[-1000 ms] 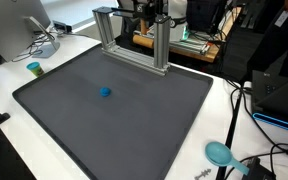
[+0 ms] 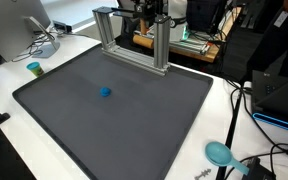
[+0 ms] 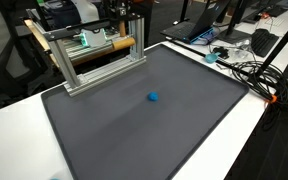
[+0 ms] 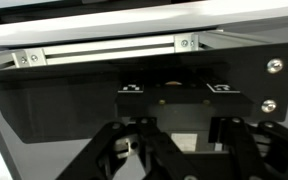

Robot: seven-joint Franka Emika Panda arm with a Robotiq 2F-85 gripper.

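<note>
In the wrist view my gripper is over the dark bar of the frame, its checker-marked fingers spaced apart. A dark block spans the space between them, and the gripper appears shut on it; what the block is cannot be made out. On the grey table mat lies a small round blue object, also visible as a blue object in exterior view 2, well away from the gripper. Both exterior views show the arm only partly, at the top beside the frame.
A pale metal frame stands at the mat's far edge, with an orange cylinder by its upper part. A green cup is at the left, and a turquoise ladle-like item at the front right. Most of the mat is clear.
</note>
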